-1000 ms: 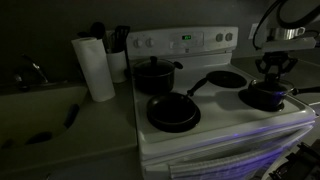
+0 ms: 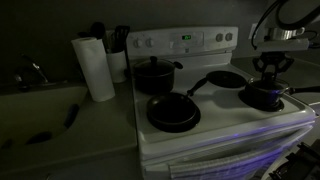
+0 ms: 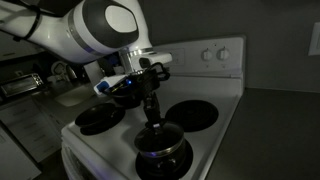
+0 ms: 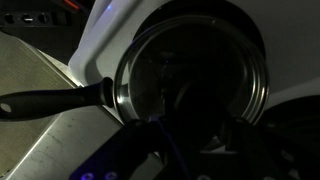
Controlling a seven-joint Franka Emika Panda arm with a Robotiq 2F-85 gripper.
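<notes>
A small dark saucepan (image 2: 262,100) with a long handle stands on the stove's front right burner. Over it is a round glass lid (image 4: 146,70) with a bright metal rim, filling the middle of the wrist view. My gripper (image 3: 153,124) points down at the lid's centre, its fingers shut on what appears to be the lid's dark knob. The knob itself is mostly lost in shadow. In the wrist view the pan's black handle (image 4: 50,103) sticks out to the left.
A black skillet (image 2: 173,112) sits on the front left burner, and a dark lidded pot (image 2: 155,75) stands behind it. Paper towels (image 2: 95,70) and a sink (image 2: 30,115) are at the left.
</notes>
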